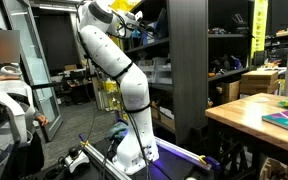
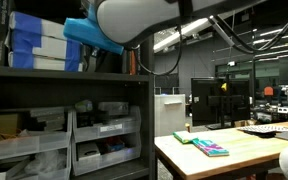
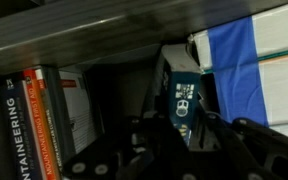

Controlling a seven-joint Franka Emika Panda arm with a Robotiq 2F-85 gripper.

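Observation:
A narrow item with a blue end and white markings (image 3: 185,92) stands in a dark shelf space in the wrist view. My gripper is shut on it, with the dark fingers at either side of its lower part. The fingers and their shadow hide that lower part. In exterior view 1 the arm (image 1: 122,75) reaches up to the top of the shelving, where the gripper is too small to make out well.
Left of the item in the wrist view is a dark gap, then upright books (image 3: 34,120). White-and-blue boxes (image 3: 249,70) stand close on its right. A shelf edge (image 3: 84,30) crosses above. The wooden table (image 1: 249,115) is off to the right.

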